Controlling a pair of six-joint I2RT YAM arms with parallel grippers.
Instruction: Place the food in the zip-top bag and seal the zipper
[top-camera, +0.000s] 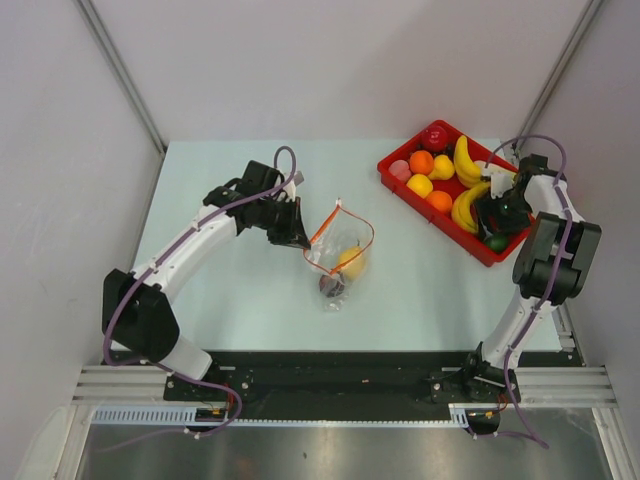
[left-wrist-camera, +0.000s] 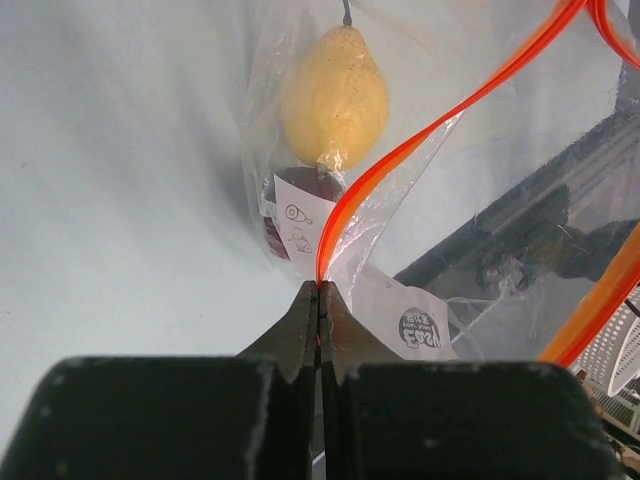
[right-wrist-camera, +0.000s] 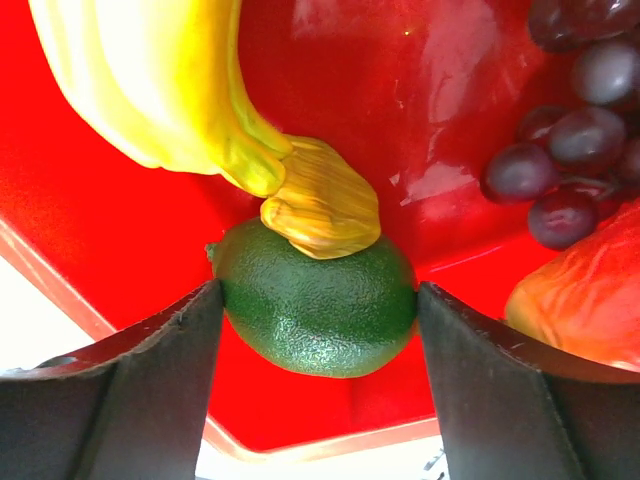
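The zip bag (top-camera: 340, 262) stands open on the table, holding a yellow pear (left-wrist-camera: 335, 100) and a dark round item (top-camera: 331, 285). My left gripper is shut on the orange zipper edge of the bag. In the red tray (top-camera: 400, 195), my right gripper has its fingers either side of a green avocado (right-wrist-camera: 312, 312), at or very near its skin; whether it grips is unclear. A yellow banana bunch (right-wrist-camera: 160, 90) lies just beside the avocado.
The tray also holds grapes (right-wrist-camera: 585, 145), an orange-red fruit (right-wrist-camera: 585, 290), oranges, lemons and other fruit. The table between bag and tray and left of the bag is clear.
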